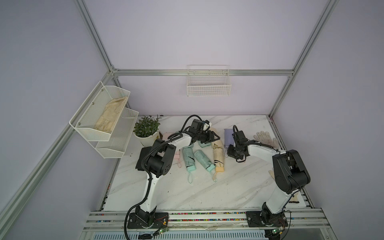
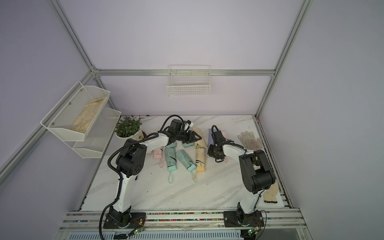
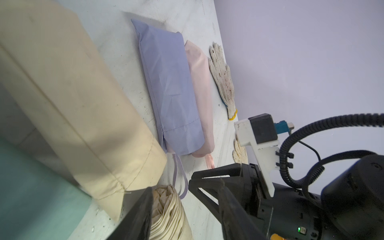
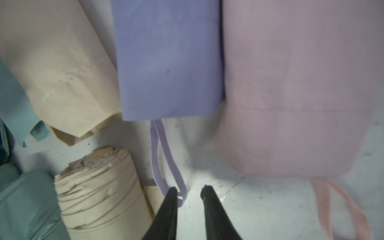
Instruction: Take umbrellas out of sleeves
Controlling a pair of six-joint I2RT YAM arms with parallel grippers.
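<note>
A beige umbrella [image 1: 218,159] lies bare mid-table, its beige sleeve [image 3: 92,112] above it. Two teal umbrellas [image 1: 188,156] [image 1: 204,160] lie to its left. Right of it a lavender sleeved umbrella [image 3: 170,92] lies beside a pink one [image 4: 296,80], each with its strap showing. My left gripper is over the beige umbrella's top end, part open with nothing visible held. My right gripper is low at the lavender strap [image 4: 168,156], its fingers apart; whether the strap lies between them is unclear.
A potted plant [image 1: 146,128] stands back left, beside wall baskets [image 1: 94,116]. Gloves [image 1: 266,140] lie along the right edge. The front of the table [image 1: 208,192] is clear.
</note>
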